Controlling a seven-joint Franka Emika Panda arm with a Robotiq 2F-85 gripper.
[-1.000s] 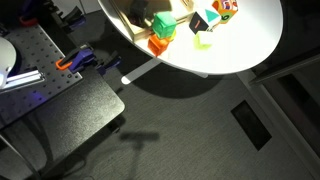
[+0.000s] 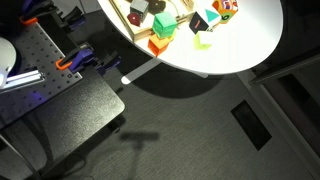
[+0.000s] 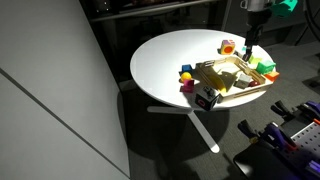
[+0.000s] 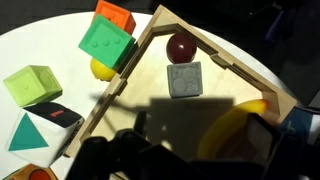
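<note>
My gripper stands open, its dark fingers at the bottom of the wrist view with nothing visible between them. It hangs over a wooden tray (image 4: 102, 108). Inside the tray are a grey block (image 4: 184, 80), a dark red ball (image 4: 181, 47) and a yellow banana-like piece (image 4: 226, 126), partly covered by the gripper. A green block (image 4: 107, 42) sits against the tray's outer side, with an orange block (image 4: 115, 16) and a yellow ball (image 4: 102, 69) close by. Exterior view 2 shows the gripper (image 3: 247, 57) above the tray's far side.
Beside the tray lie a lime block (image 4: 33, 85) and a white block with a teal triangle (image 4: 42, 134). A red block (image 3: 187, 86), a blue block and a yellow ball (image 3: 186, 76) rest at its other end. The white table (image 3: 155, 60) has free room there.
In exterior view 1 the dark arm has moved, uncovering the grey block. The blocks outside the tray look unmoved.
</note>
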